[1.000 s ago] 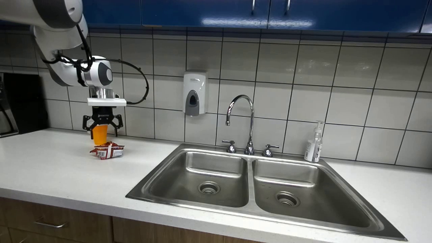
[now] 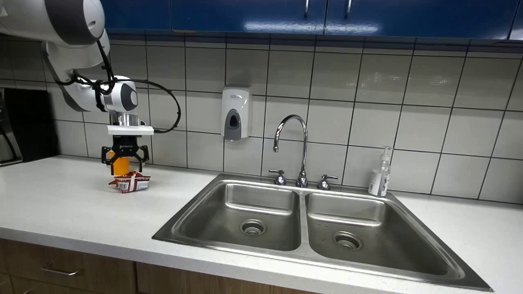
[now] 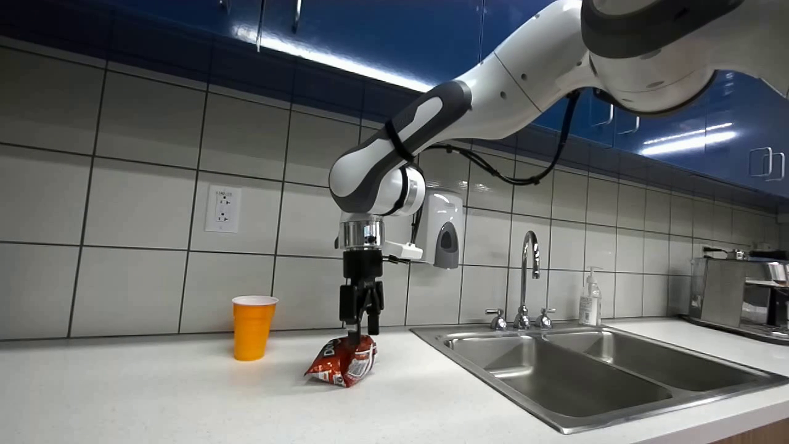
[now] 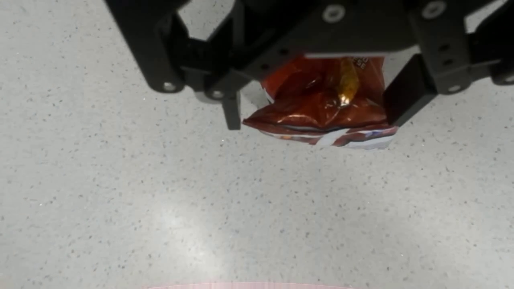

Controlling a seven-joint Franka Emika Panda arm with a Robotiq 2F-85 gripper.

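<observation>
A red, shiny snack bag (image 3: 343,362) lies crumpled on the white counter, its lettering partly visible. Just above it my gripper (image 2: 126,170) points straight down with its fingers spread wide. In the wrist view the bag (image 4: 327,108) shows in the span between the two fingers; its upper part is hidden behind the gripper body. The fingers are open and the bag rests on the counter, not gripped. An orange cup (image 3: 253,327) with a white rim stands upright to the left of the bag in exterior view 2, and behind the gripper in exterior view 1.
A double steel sink (image 2: 300,245) with a tall faucet (image 2: 302,147) lies to the right. Its back edge carries a soap bottle (image 2: 380,174). A wall dispenser (image 2: 236,113) hangs above the counter. The counter (image 3: 111,392) left of the cup is clear.
My gripper has come down a little toward the bag. It stays open. Bag and cup have not moved.
</observation>
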